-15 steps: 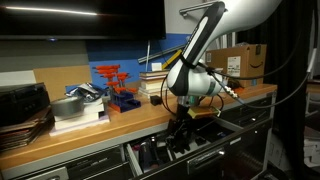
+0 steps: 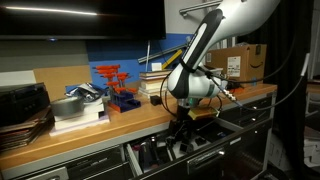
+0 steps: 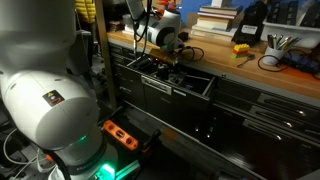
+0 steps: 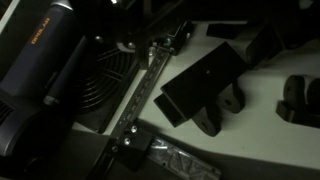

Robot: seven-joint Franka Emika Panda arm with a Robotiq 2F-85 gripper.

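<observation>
My gripper [image 2: 181,130] reaches down into the open drawer [image 2: 205,158] under the wooden counter, and stands open. From the other side, the gripper [image 3: 168,72] shows small and dark above the drawer's contents. The wrist view is dim. There, a dark cylindrical tool with orange lettering [image 4: 32,50] lies at left, beside a round fan grille [image 4: 103,82]. A slotted metal strip [image 4: 150,80] runs diagonally through the middle. Right of it is a black block with rounded lugs [image 4: 205,88]. I see nothing clearly held; the fingertips are hard to pick out against the dark parts.
The drawer's front and side walls leave space around the gripper. On the counter [image 2: 75,143] stand stacked papers with a roll of tape, a blue bin with red parts [image 2: 124,100], books [image 2: 152,83] and a cardboard box [image 2: 245,63]. A cable hangs beside the arm.
The arm has shifted slightly in exterior view 1, while the gripper remains low in the drawer. The drawer and counter items look unchanged.
</observation>
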